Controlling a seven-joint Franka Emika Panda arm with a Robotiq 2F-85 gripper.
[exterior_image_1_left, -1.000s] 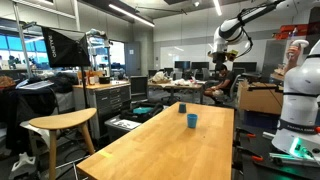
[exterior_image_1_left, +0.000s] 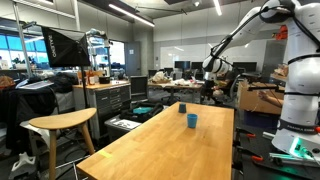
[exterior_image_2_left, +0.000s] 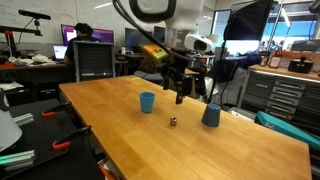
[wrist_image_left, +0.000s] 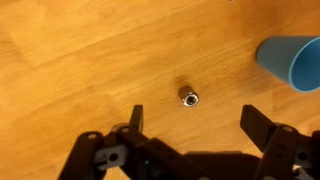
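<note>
My gripper stands open above the table, with nothing between its fingers. In the wrist view a small dark, round object with a pale ring (wrist_image_left: 188, 96) lies on the wood just ahead of the gap between the fingertips. Exterior view 2 shows this small object (exterior_image_2_left: 173, 121) on the table below the gripper. A blue cup (exterior_image_2_left: 147, 102) stands upright to its left, and a darker blue cup (exterior_image_2_left: 211, 115) to its right. One blue cup (wrist_image_left: 292, 62) enters the wrist view at the right edge. Both cups are also visible in exterior view 1.
The wooden table (exterior_image_1_left: 135, 150) has a wide clear stretch away from the cups. A round wooden stool (exterior_image_1_left: 62, 120) is beside it at the left. A black softbox lamp (exterior_image_1_left: 66, 46) and drawer cabinets stand further back.
In exterior view 1 the arm has reached outward to the left and come down, bringing the gripper lower over the table. The cups have not moved.
</note>
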